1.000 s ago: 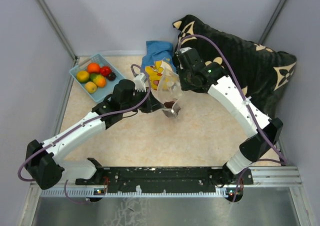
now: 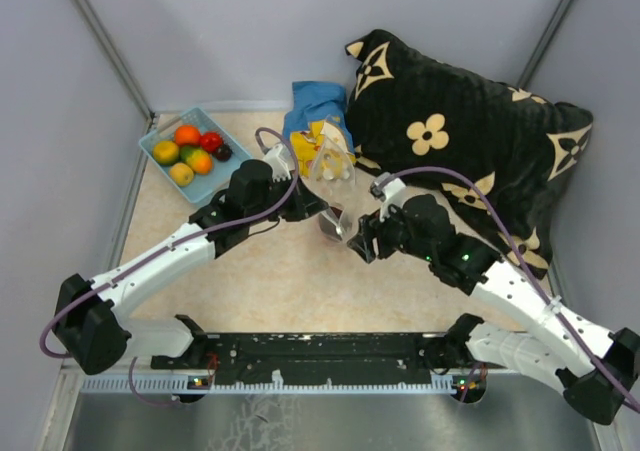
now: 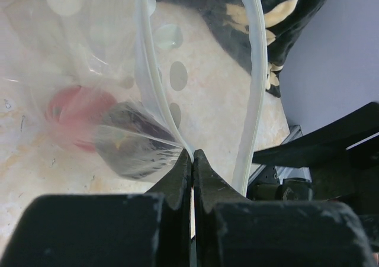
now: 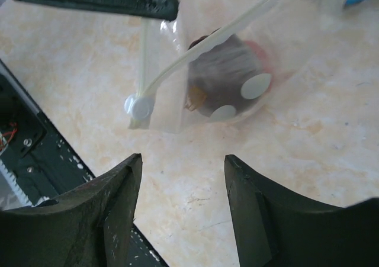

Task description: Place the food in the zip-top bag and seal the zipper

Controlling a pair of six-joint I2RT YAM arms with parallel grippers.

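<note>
A clear zip top bag stands on the table with a reddish and dark item inside, partly blurred by plastic. My left gripper is shut on the bag's zipper strip at one side of the mouth. My right gripper is open, low beside the bag; in its wrist view the fingers point toward the bag with bare table between them. The other zipper strip runs loose.
A blue tray of fruit sits at the back left. A blue and yellow cloth lies behind the bag. A black patterned cushion fills the back right. The front table is clear.
My right arm has come down and toward the front, away from the upper bag, to beside its lower part. My left gripper has stayed nearly in place.
</note>
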